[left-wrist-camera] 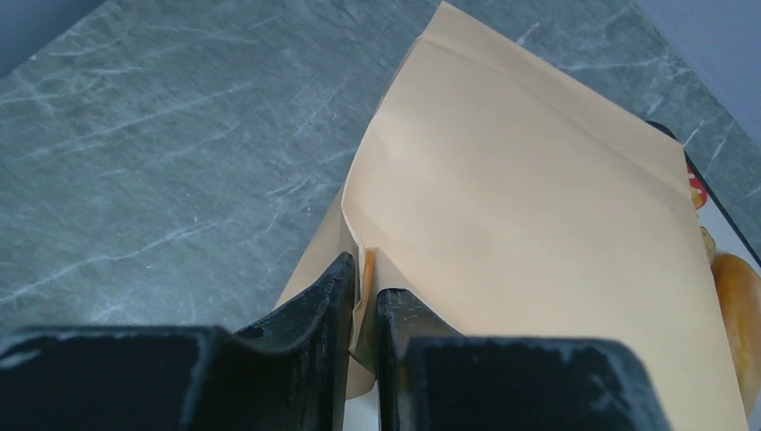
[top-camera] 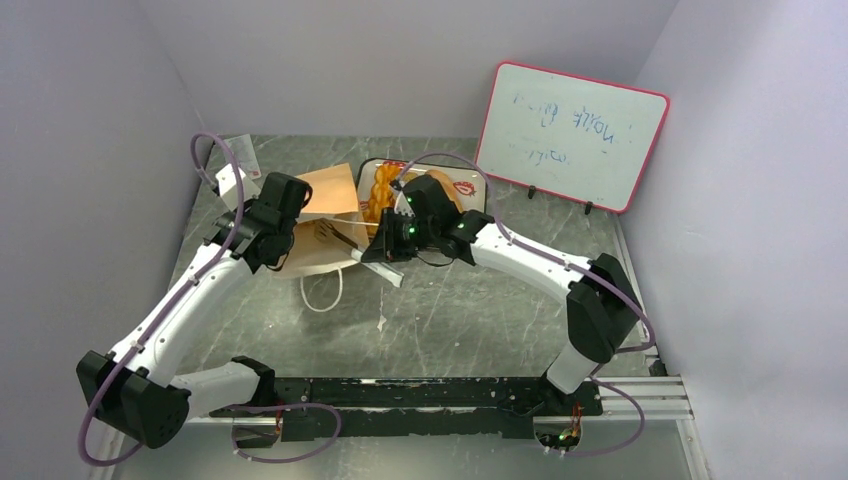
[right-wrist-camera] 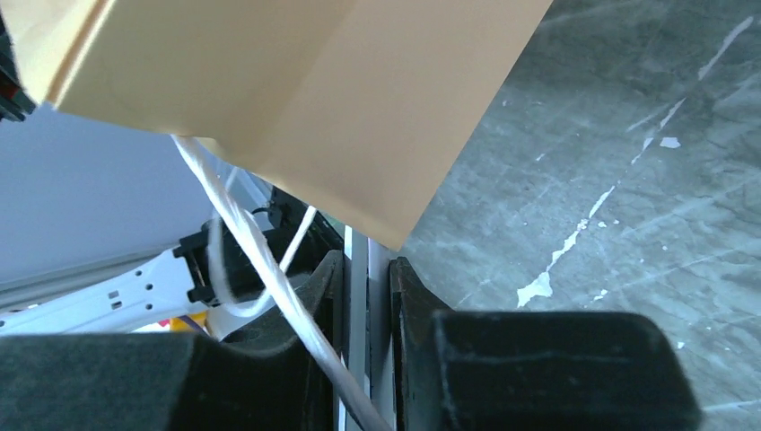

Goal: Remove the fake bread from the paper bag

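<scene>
A tan paper bag [top-camera: 318, 258] lies on its side at centre left, its mouth facing the front. My left gripper is shut on the bag's edge. Beside the bag's right side is my right gripper, its fingers a little apart with a slim pale strip between them. A white rope handle [right-wrist-camera: 260, 260] crosses in front of its left finger. Behind the bag, a braided orange bread [top-camera: 382, 190] and a longer tan bread [top-camera: 446, 190] lie on the tray [top-camera: 471, 208]. The bag's depths are hidden from view.
A red-framed whiteboard [top-camera: 570, 135] leans at the back right. Another white bag handle [top-camera: 322, 307] loops onto the grey marbled table [top-camera: 460, 320]. The front middle of the table is clear.
</scene>
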